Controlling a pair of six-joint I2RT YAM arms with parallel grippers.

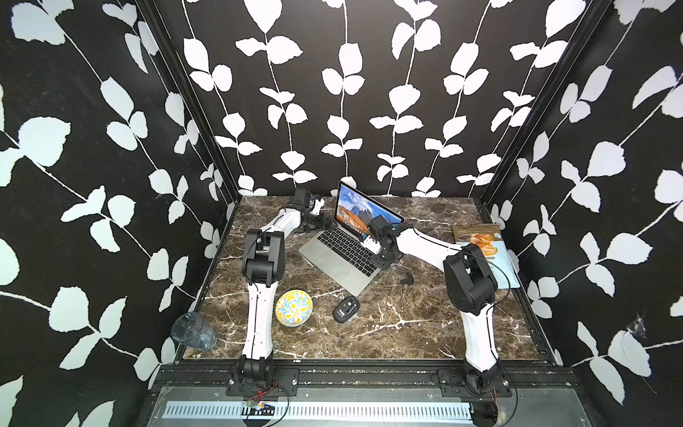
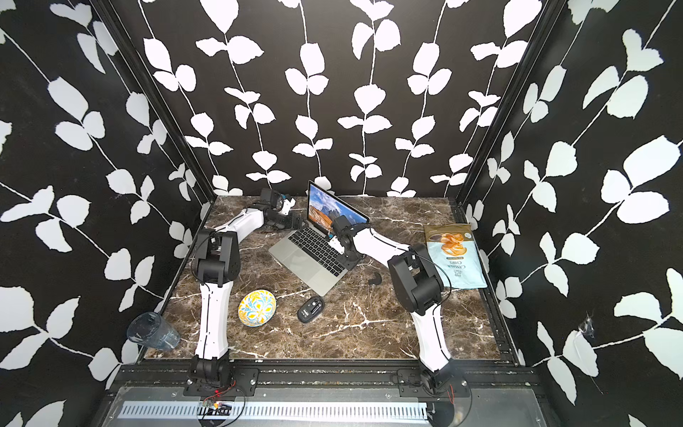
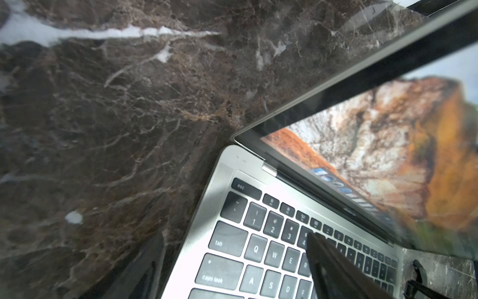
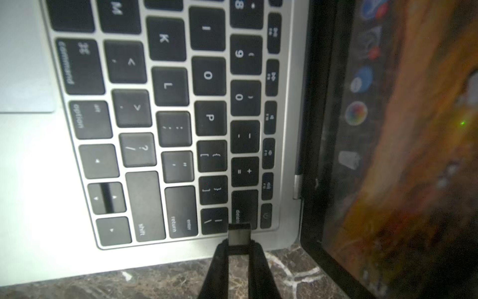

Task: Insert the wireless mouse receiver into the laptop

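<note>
The laptop stands unfolded in the middle of the table, screen lit. My right gripper is shut on the receiver, a small dark piece with a metal plug end. In the right wrist view the plug points towards the laptop and overlaps the keyboard's edge beside the delete key; whether it is above the laptop or touching it, I cannot tell. My left gripper is open at the laptop's other side, with its blurred fingers spread over the esc-key end and nothing held between them. The black mouse lies in front of the laptop.
A patterned bowl sits left of the mouse. At the right lies a chips bag, near the right arm. A glass is at the front left edge. A small black object lies right of the laptop. The front right table is clear.
</note>
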